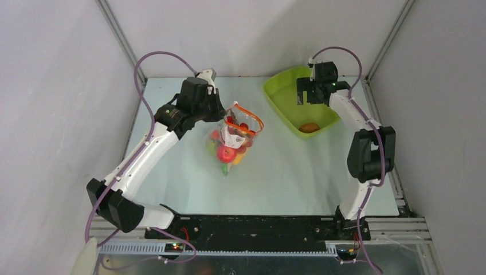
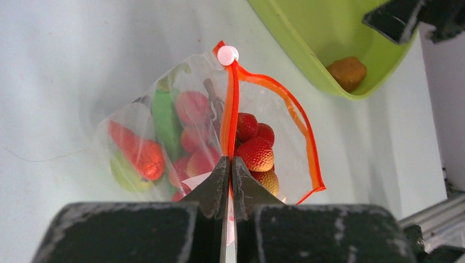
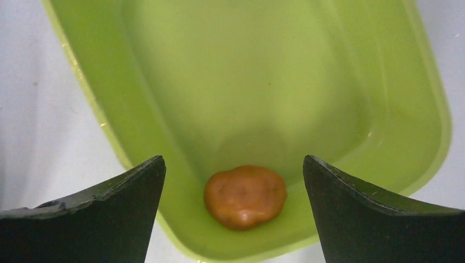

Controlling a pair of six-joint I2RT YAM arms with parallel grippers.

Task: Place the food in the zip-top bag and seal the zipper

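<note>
The clear zip bag [image 1: 229, 149] with orange zipper holds strawberries, red fruit, green and yellow produce. My left gripper is shut on the bag's orange rim, holding it upright; the bag's mouth gapes to the right of it. My right gripper stands open over the green bin [image 1: 275, 103], its fingers either side of a brown, potato-like item [image 3: 245, 200] lying at the bin's near end, below the fingertips.
The bin sits at the back right of the pale table [image 1: 281, 177], with walls behind and at both sides. The table's front middle is clear.
</note>
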